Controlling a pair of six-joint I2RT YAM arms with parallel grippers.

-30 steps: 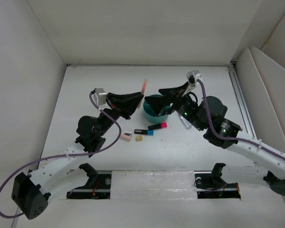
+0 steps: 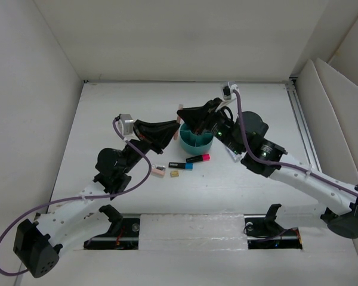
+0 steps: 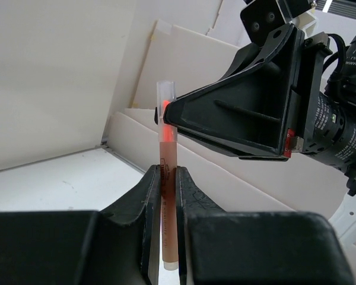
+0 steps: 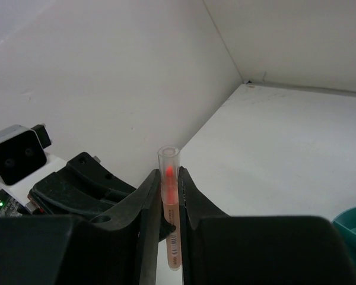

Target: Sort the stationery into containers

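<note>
An orange-pink marker with a clear cap (image 3: 169, 202) stands upright in the air between my two grippers. My left gripper (image 2: 178, 123) is shut on its lower body, as the left wrist view shows. Nearer the capped top, my right gripper (image 2: 180, 113) is shut on the same marker (image 4: 171, 219). The teal round container (image 2: 196, 143) is on the table just right of and in front of the fingertips, partly covered by the right gripper. On the table in front lie a black-and-blue marker (image 2: 180, 166), a black-and-pink marker (image 2: 197, 159), a pinkish eraser (image 2: 158, 171) and a small tan block (image 2: 175, 174).
A pale item (image 2: 233, 154) lies right of the container, partly hidden by the right arm. White walls (image 2: 179, 42) border the back and sides. Bare table (image 2: 113, 107) spreads across the back left.
My right gripper was open and to the right of the marker; it moved left and closed around the marker's upper part. The left gripper stayed about in place, holding the marker throughout.
</note>
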